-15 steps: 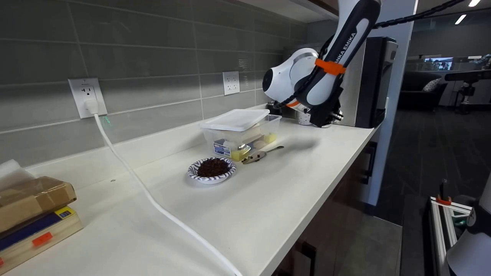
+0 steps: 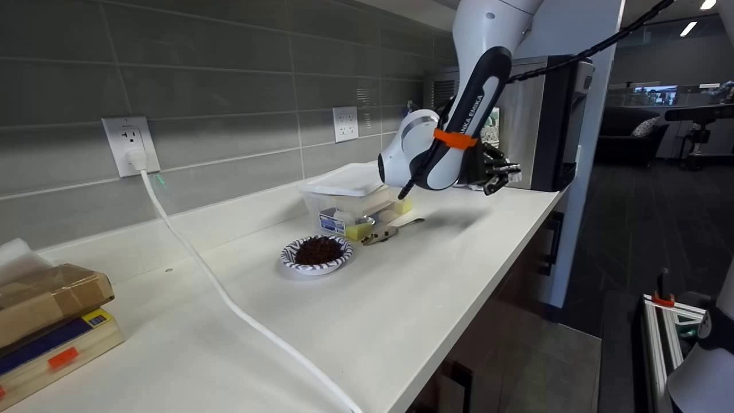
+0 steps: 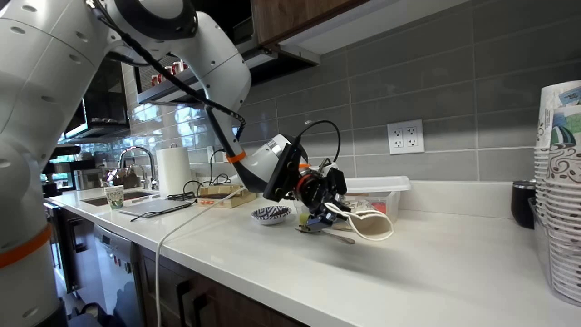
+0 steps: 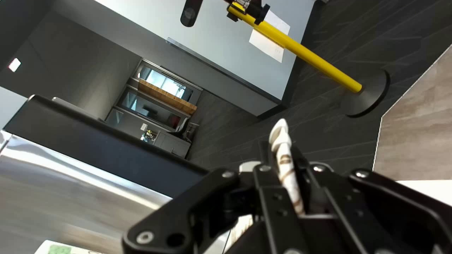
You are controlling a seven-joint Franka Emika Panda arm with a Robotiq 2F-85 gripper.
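In exterior view 2, a white paper cup [image 3: 376,225] lies tipped on its side above the counter, its wall pinched out of shape by my gripper [image 3: 330,210]. The wrist view shows a squeezed, brown-patterned strip of the cup [image 4: 288,171] between the closed black fingers. Exterior view 1 has the gripper [image 2: 504,172] in front of the steel appliance, past the plastic box. A patterned bowl [image 2: 316,254] of dark brown contents rests on the counter, with a spoon [image 2: 382,235] beside it.
A clear lidded box [image 2: 344,196] stands by the wall. Stacked cups [image 3: 563,218] and a black tumbler [image 3: 523,204] occupy the right end in exterior view 2. A white cable [image 2: 241,313] crosses the counter. Open counter lies in front of the tumbler.
Seen in exterior view 1, the arm has come lower and shifted left, and the hand has turned so its fingers point right. Bowl, spoon and box are where they were.
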